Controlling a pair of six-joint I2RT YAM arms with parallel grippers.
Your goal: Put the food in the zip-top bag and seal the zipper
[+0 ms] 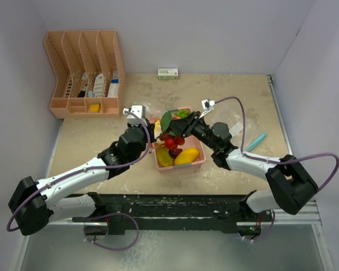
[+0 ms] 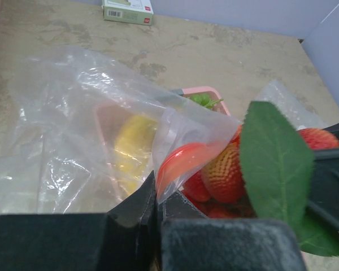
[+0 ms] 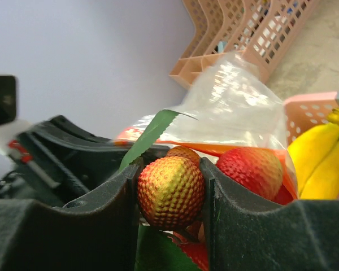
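Note:
A bunch of red lychees (image 1: 170,143) with green leaves (image 2: 274,158) is at the mouth of a clear zip bag (image 2: 90,101). My right gripper is shut on one lychee (image 3: 170,195) of the bunch. Shut on the bag's edge near its orange zipper strip (image 2: 183,161), my left gripper stretches the film up from its fingers. In the right wrist view another lychee (image 3: 251,169) lies against the orange mouth line; how much of the bunch is inside the bag I cannot tell.
Below the bunch stands a pink basket (image 1: 200,160) with a yellow mango (image 1: 187,156), bananas (image 3: 316,158) and other produce. A tan divided rack (image 1: 59,107) stands at the back left, a small box (image 1: 168,73) at the back. The table's left front is clear.

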